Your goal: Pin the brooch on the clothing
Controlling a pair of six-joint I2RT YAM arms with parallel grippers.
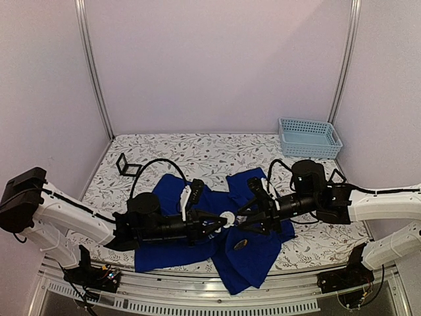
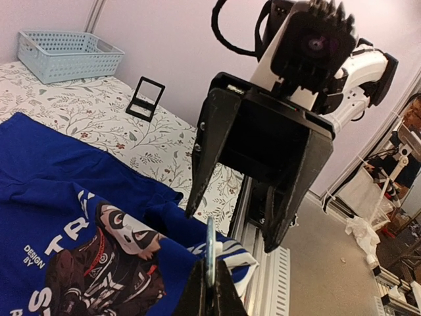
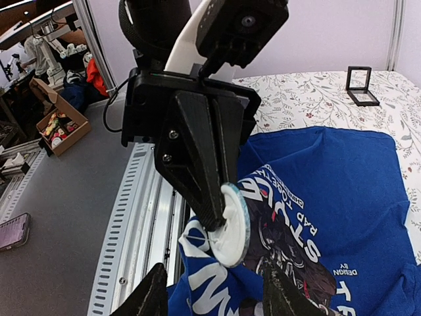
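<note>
The round white brooch (image 1: 227, 218) stands on edge above the blue clothing (image 1: 174, 253), and my left gripper (image 1: 219, 225) is shut on it. Edge-on in the left wrist view, the brooch (image 2: 210, 250) is a thin pale-blue strip. The right wrist view shows its white face (image 3: 231, 232) and a thin pin pointing left, close to striped trim (image 3: 212, 284) on the clothing; I cannot tell whether the pin passes through the cloth. My right gripper is open just right of the brooch, with nothing between its spread fingers.
A light-blue basket (image 1: 309, 138) stands at the back right, and a small black frame (image 1: 126, 166) at the left. Behind the clothing the patterned table (image 1: 210, 151) is clear. A metal rail (image 1: 184, 288) runs along the front edge.
</note>
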